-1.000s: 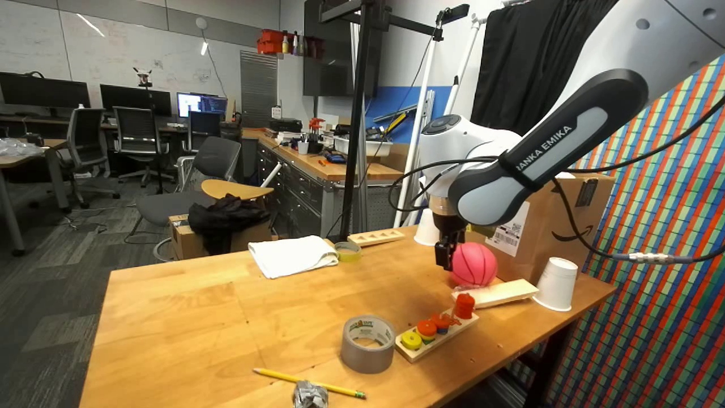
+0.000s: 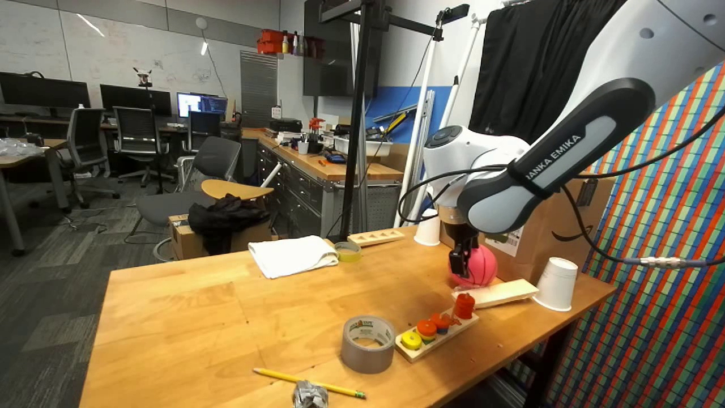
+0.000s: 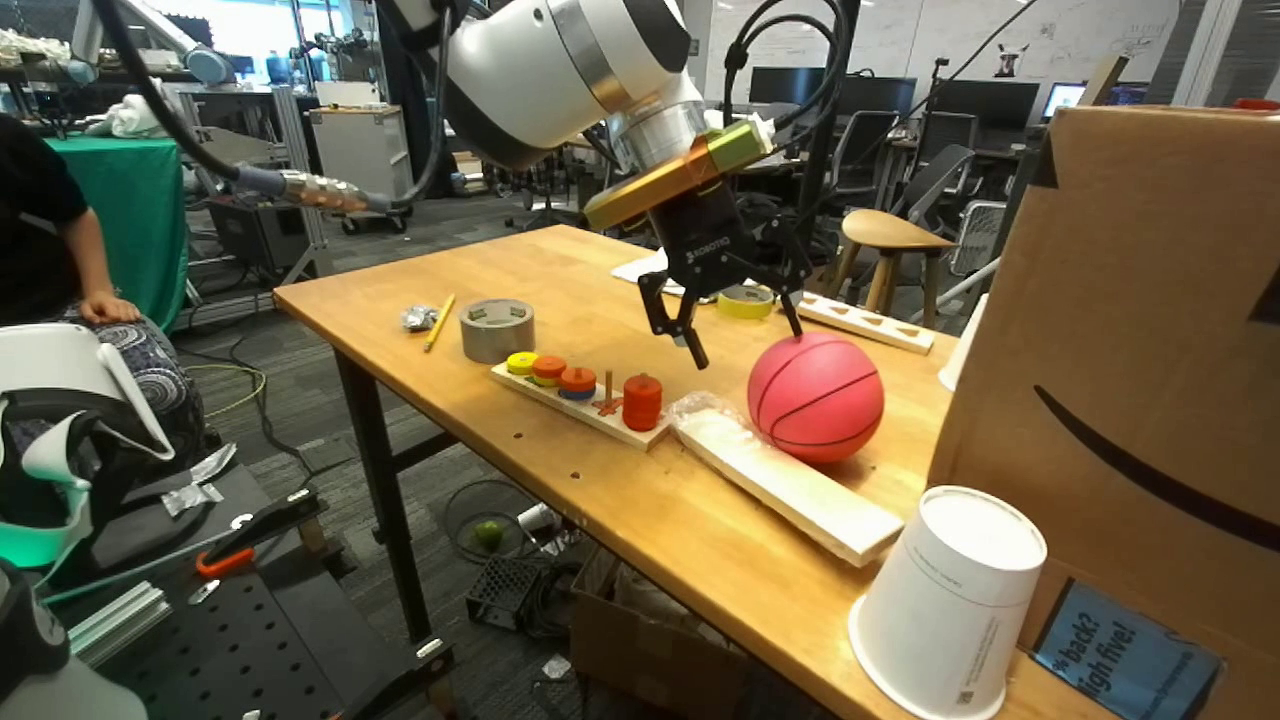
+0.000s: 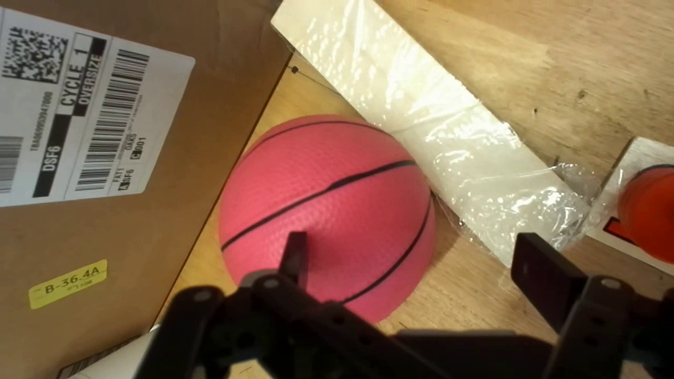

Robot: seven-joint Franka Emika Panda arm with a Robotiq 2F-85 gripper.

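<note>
A pink ball (image 3: pixel 816 397) with black seams rests on the table, between the cardboard box and a plastic-wrapped wooden board. My gripper (image 3: pixel 750 346) is open, with its fingers spread wide and nothing held between them. In the wrist view one finger (image 4: pixel 294 259) overlaps the ball (image 4: pixel 335 189) in the picture, while the other finger (image 4: pixel 546 278) lies over bare table to the ball's right. From exterior view 1 the gripper partly covers the ball (image 2: pixel 481 266). Whether a fingertip touches the ball I cannot tell.
Close by are the wrapped board (image 3: pixel 786 480), a peg toy with coloured rings (image 3: pixel 588 406), a white cup (image 3: pixel 954 600) and the large box (image 3: pixel 1128 312). A tape roll (image 2: pixel 367 344) and pencil (image 2: pixel 309 383) lie nearer the front. The table's left half is mostly clear.
In exterior view 1 my arm and gripper have shifted to the right, so the gripper now covers part of the ball. The ball and the other table items stay where they were.
</note>
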